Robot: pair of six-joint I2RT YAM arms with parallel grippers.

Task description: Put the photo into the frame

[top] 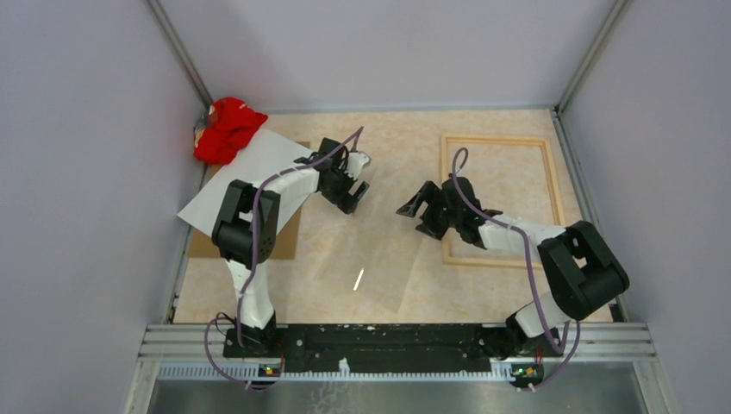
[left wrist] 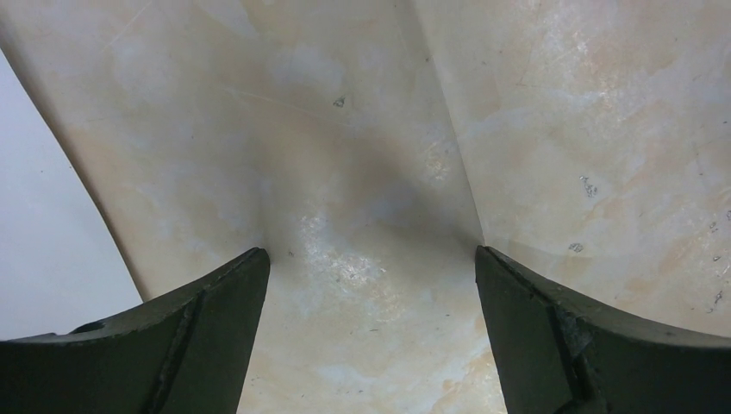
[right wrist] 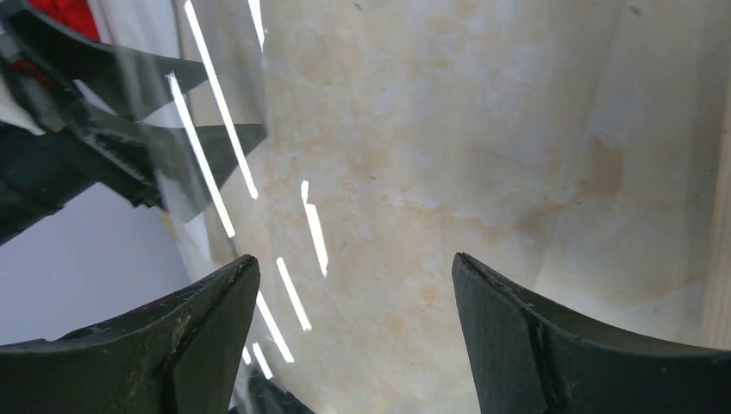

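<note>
The wooden frame [top: 497, 262] lies flat at the right of the table, partly under my right arm. A large white sheet [top: 259, 168], perhaps the photo face down, rests on a brown board [top: 283, 241] at the left; no picture shows. Between the arms is a clear sheet [top: 379, 267], faintly outlined with a bright reflection. In the right wrist view the clear sheet [right wrist: 159, 129] shows at the left with white streaks. My left gripper [top: 354, 198] is open near its far left part. My right gripper [top: 415, 222] stands open by its right side, with nothing evident between its fingers.
A red cloth [top: 230, 129] sits at the back left, touching the white sheet. Walls enclose the table on the left, back and right. Bare tabletop [top: 405, 138] shows behind the grippers.
</note>
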